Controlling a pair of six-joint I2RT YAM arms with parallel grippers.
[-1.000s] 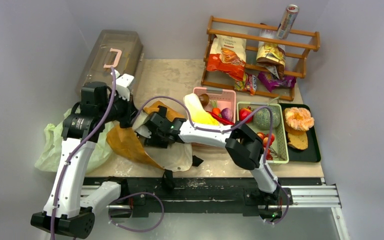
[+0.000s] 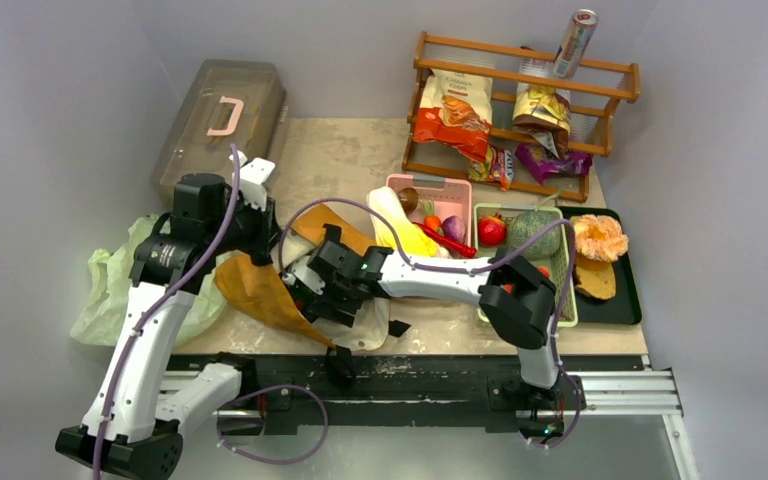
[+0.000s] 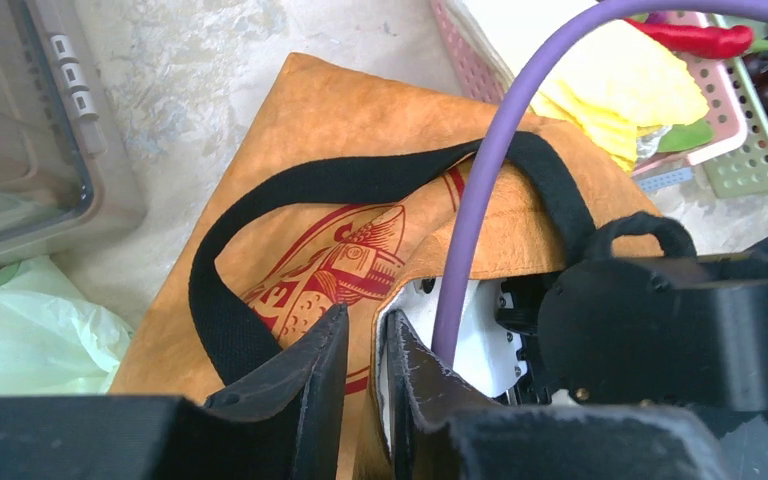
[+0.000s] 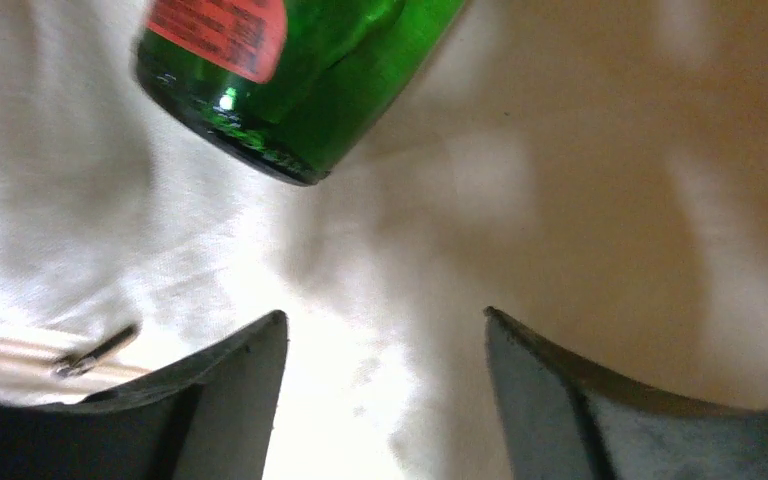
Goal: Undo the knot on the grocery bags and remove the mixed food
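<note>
The orange grocery bag (image 2: 265,300) with black straps and red print lies open on the counter. My left gripper is at the bag's rim (image 3: 388,315), its fingers near the folded edge; whether they pinch it is unclear. My right gripper is inside the bag, fingers apart over pale lining, with nothing visible between them. Just beyond it in the right wrist view lies a green can or bottle (image 4: 295,80) with a red label, partly out of frame.
A pale green plastic bag (image 2: 110,300) and lidded box (image 2: 200,120) sit left. Pink (image 2: 460,185) and green (image 2: 568,310) baskets of produce, a dark tray (image 2: 620,300) and a snack rack (image 2: 610,100) occupy the right and back. Counter behind the orange bag is clear.
My right arm has moved right and toward the front edge, deeper into view over the bag's lining. The left arm has shifted slightly toward the front and right.
</note>
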